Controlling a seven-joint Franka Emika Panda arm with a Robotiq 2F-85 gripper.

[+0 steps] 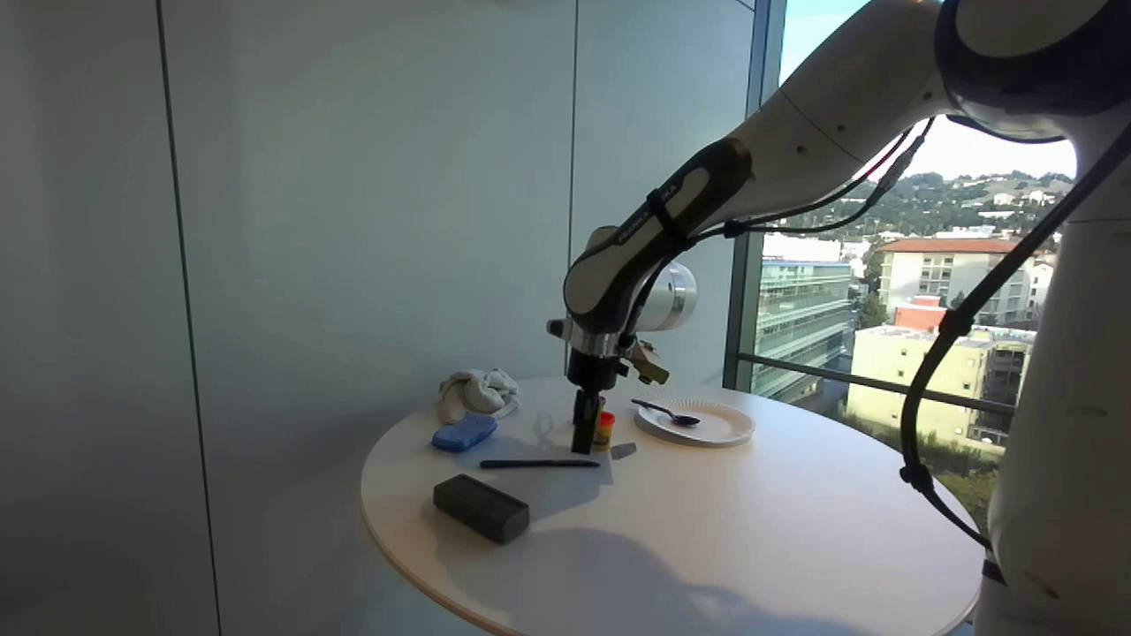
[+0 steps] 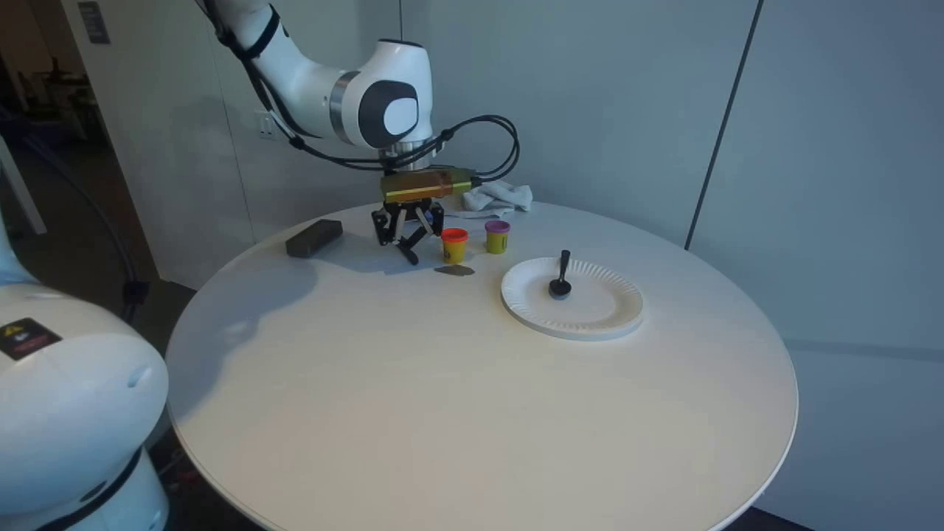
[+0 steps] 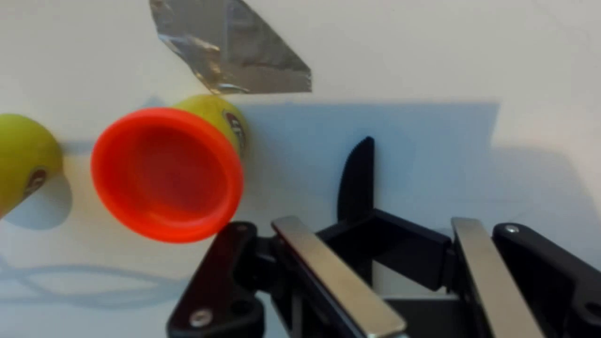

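Observation:
A black knife lies flat on the table; in the wrist view the dark blade of the knife points away from under my fingers. My gripper points down just above the knife's blade end, with a slim gap between tips and knife. It is shut, and nothing shows held in it. Close beside it stands a yellow tub with a red lid. Another yellow-green tub, purple-lidded, stands near it. Part of the knife is hidden by my fingers in the wrist view.
A dark block lies near the knife's handle end. Behind are a blue packet and a pale cloth. Silver tape lies past the red-lidded tub. A white paper plate bears a black spoon. The table's front is clear.

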